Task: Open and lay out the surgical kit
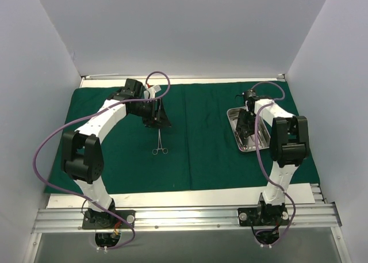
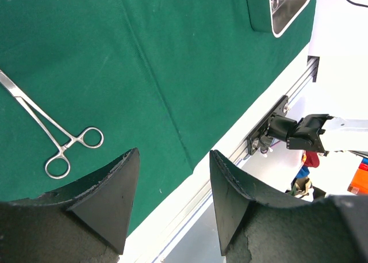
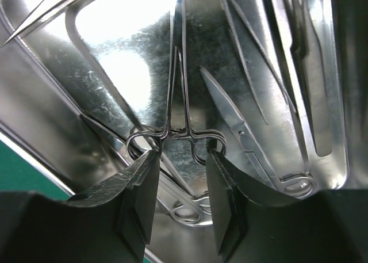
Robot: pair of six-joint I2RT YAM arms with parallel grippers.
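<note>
In the top view a steel tray (image 1: pixel 256 149) holding instruments lies at the right of the green drape. My right gripper is open low over it. Beneath its fingertips are the ring handles of a clamp (image 3: pixel 185 73), with no grip on them. Scissors (image 3: pixel 236 122), tweezers (image 3: pixel 316 90) and another ringed tool (image 3: pixel 187 212) lie around it in the tray. On the left part of the drape, a single clamp (image 2: pixel 17 93) lies flat, its rings toward the front. My left gripper is open above the drape, nothing between its fingers, hiding that clamp's tip from above.
The middle of the green drape (image 1: pixel 207 142) is bare between the clamp and the tray. Walls stand at the left, right and back. A metal rail (image 1: pixel 184 214) runs along the front edge. The tray's side wall (image 3: pixel 34 90) rises close to my right gripper.
</note>
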